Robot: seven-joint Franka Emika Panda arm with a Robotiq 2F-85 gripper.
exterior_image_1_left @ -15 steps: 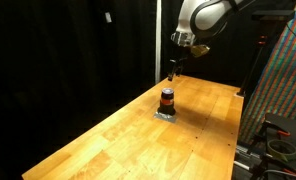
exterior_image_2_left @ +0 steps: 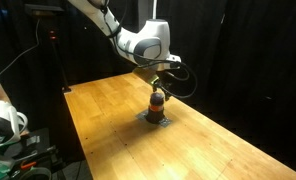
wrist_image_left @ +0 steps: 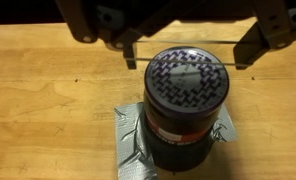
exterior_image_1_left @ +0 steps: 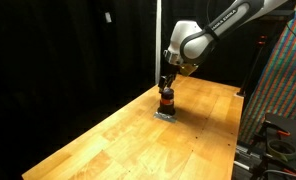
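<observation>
A dark jar with a patterned lid (wrist_image_left: 186, 80) and an orange-red band stands upright on top of a black base, which rests on silver tape (wrist_image_left: 136, 150) stuck to the table. In exterior view 1 the jar (exterior_image_1_left: 167, 99) is near the table's middle. My gripper is open just above the jar, its fingers (wrist_image_left: 252, 48) spread wider than the lid, with nothing held between them. From exterior view 2 the gripper (exterior_image_2_left: 158, 84) hangs close over the jar (exterior_image_2_left: 156, 103); whether it touches is too small to tell.
The wooden table (exterior_image_1_left: 108, 143) is bare around the jar, with wide free room to the left and in front. Black curtains stand behind it. At the right of exterior view 1, a dark stand with cables (exterior_image_1_left: 279, 146) sits beside the table edge.
Over the last second the arm has come down and forward from behind the jar, bringing the gripper close over its lid. The jar and its base have stayed in place.
</observation>
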